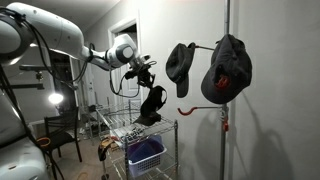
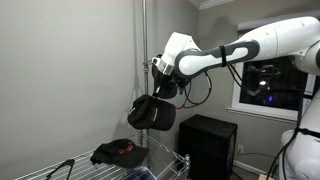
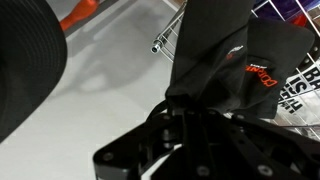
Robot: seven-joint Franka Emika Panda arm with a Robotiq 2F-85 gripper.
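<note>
My gripper [image 1: 146,73] is shut on a black cap [image 1: 153,101], which dangles below the fingers above the wire rack. In exterior view 2 the held cap [image 2: 152,113] hangs tilted in front of the pole, under my gripper [image 2: 157,84]. From the wrist view, the dark fabric [image 3: 208,55] runs down to my gripper; the exact pinch is hard to make out against the black fingers. A second black cap [image 2: 118,152] rests on the rack's top shelf, and its red lettering shows in the wrist view.
Two dark caps, a nearer one [image 1: 228,72] and a farther one [image 1: 180,63], hang along the pole [image 1: 224,145]. An empty red-tipped hook [image 1: 204,109] juts out below them. The wire rack [image 1: 128,160] holds a blue-and-white basket [image 1: 147,150].
</note>
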